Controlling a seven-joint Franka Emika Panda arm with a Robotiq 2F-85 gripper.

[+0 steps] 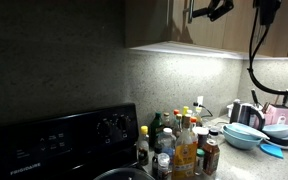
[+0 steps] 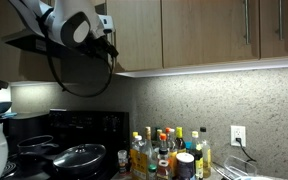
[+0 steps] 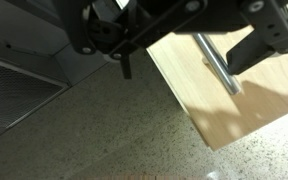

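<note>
Wooden upper cabinets hang on the wall, and a vertical metal bar handle is fixed to a cabinet door. In the wrist view my gripper is open, its fingers well apart. The handle's lower end shows between them, close beside the right finger; whether they touch I cannot tell. High up in exterior view 2, the gripper is at the left cabinet's front. Only the gripper's dark finger parts show at the top of exterior view 1, beside the handle.
Several bottles crowd the counter beside the black stove. A lidded pan sits on the stove. Blue bowls and a kettle stand farther right. Air below the cabinets is clear.
</note>
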